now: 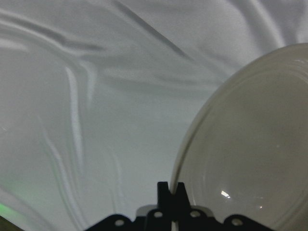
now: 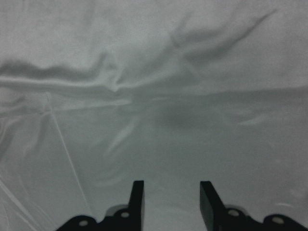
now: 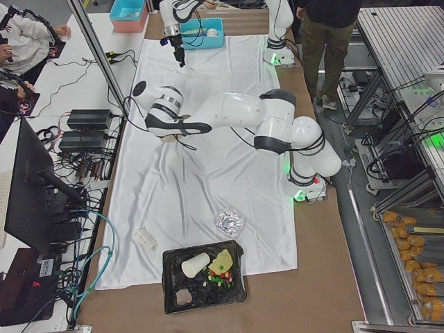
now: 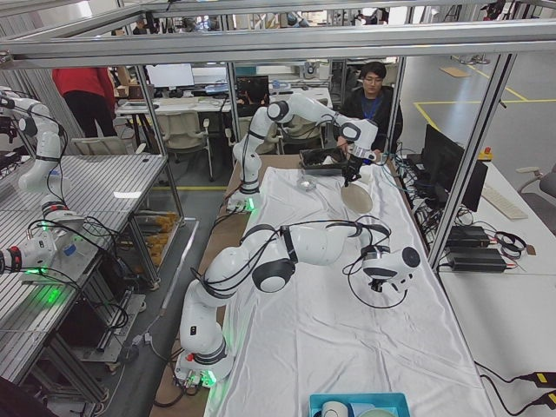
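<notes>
My left gripper is shut on the rim of a pale, round plate [image 1: 245, 139] in the left wrist view. The plate [image 4: 357, 199] hangs below that gripper in the camera right view; the arm mostly hides both in the camera left view. My right gripper is open over bare white cloth [image 2: 159, 134], with nothing between its fingers.
A black tray [image 3: 205, 297] with a white cup, yellow and coloured items stands at one end. Crumpled foil [image 3: 229, 223] and a small white object [image 3: 144, 239] lie near it. A blue bin [image 4: 314, 406] stands at the other end. The cloth between is largely clear.
</notes>
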